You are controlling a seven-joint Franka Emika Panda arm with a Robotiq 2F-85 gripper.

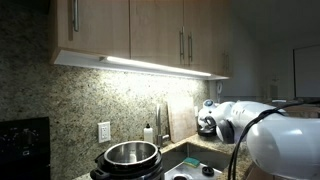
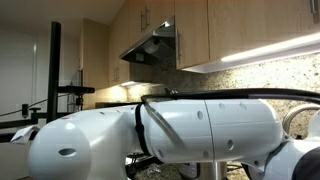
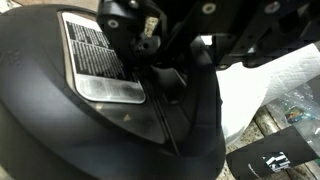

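Observation:
My gripper reaches the far right end of the counter in exterior view 1. In the wrist view it appears shut, pressed close against a large black appliance with a silver printed label. The fingers are dark against dark plastic, and nothing distinct shows between them. In exterior view 1 a dark shape stands at the end of the arm, and its details are too small to make out. My white arm fills much of exterior view 2, where the gripper is out of sight.
A metal pot stands on the left, near a soap bottle and the faucet. The sink has a green sponge in it. A cutting board leans on the wall. Cabinets hang above.

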